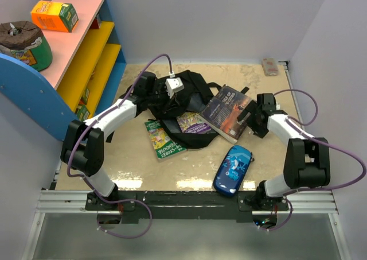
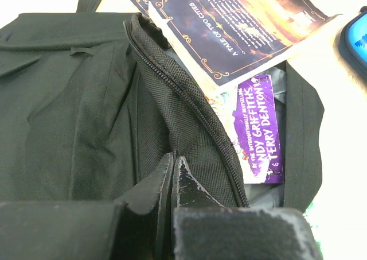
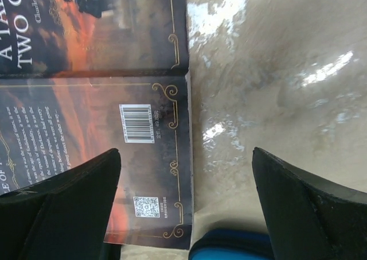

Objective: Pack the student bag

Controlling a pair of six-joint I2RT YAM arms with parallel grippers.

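Observation:
The black bag [image 1: 186, 102] lies flat with its mouth facing front. My left gripper is shut on a fold of its fabric, beside the zipped edge [image 2: 189, 99]. A purple book [image 1: 194, 123] shows inside the opening. To the right, the dark book A Tale of Two Cities [image 1: 226, 113] rests partly against the bag, its cover spread face up. My right gripper stands open above that book's edge, one finger over the cover [image 3: 114, 151], the other over bare table. A blue pencil case [image 1: 233, 169] lies near the front.
A green book [image 1: 163, 140] lies at the bag's front left, partly covered by it. A small box [image 1: 269, 66] sits at the back right. The shelf [image 1: 74, 47] borders the left side. The front middle of the table is clear.

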